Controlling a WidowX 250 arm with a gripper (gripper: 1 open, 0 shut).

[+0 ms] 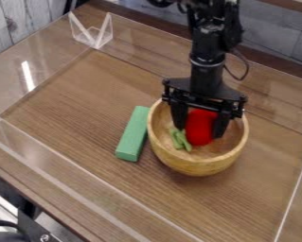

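A wooden bowl [191, 166] sits right of centre, holding a red object [204, 127] with a green top. My black gripper [199, 113] is down over the bowl, its fingers around the red object, which they partly cover. Whether they grip it I cannot tell. A green bar [133, 132] lies on the table just left of the bowl.
A clear plastic object [95, 32] stands at the back left. The wooden table [64, 142] is clear on the left and at the front. A raised edge runs along the back right.
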